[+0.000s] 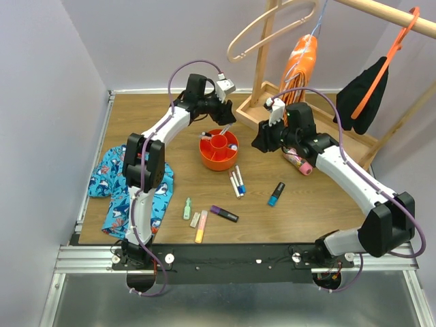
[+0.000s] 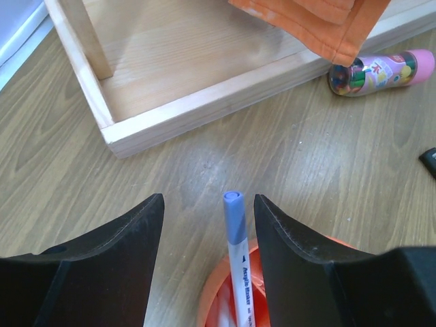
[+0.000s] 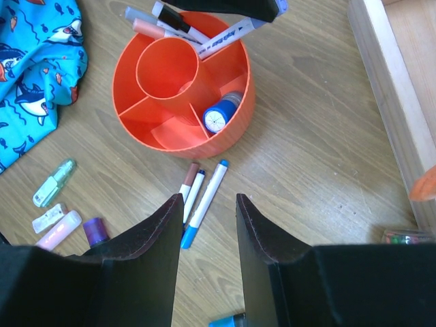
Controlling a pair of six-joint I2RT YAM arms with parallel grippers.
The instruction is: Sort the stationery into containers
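Note:
An orange divided container [image 1: 218, 160] holds several pens and a blue item. My left gripper [image 1: 225, 116] hangs open over its back part, a white pen with a blue cap [image 2: 238, 266] standing between its fingers in the left wrist view. My right gripper [image 1: 264, 143] is open above the table, right of the container. Three thin markers [image 3: 208, 203] lie in front of the container. A purple marker [image 1: 225, 212], a green correction pen [image 1: 187, 208], a small white item [image 1: 195, 220], a pink-and-yellow highlighter [image 1: 201, 227] and a blue-capped marker [image 1: 276, 194] lie nearer the front.
A blue patterned cloth [image 1: 157, 204] lies at the left. A wooden rack tray [image 2: 177, 109] stands behind, with orange and black hanging items above. A pink-lidded bottle [image 1: 300, 162] lies by the tray. The right front of the table is clear.

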